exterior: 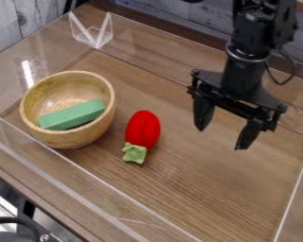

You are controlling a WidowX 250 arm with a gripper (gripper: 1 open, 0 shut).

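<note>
My gripper (223, 118) is a dark, two-fingered tool at the right of the camera view, held above the wooden table (204, 189), its fingers spread apart with nothing visible between them. Left of it, a red rounded object (144, 128) with a pale green part (133, 153) at its lower end lies on the table. Farther left, a tan bowl (63, 85) holds a green oblong block (71, 114).
A small white wire-like object (88, 31) stands at the back left. Dark equipment sits at the bottom-left corner. The front and right of the table are clear.
</note>
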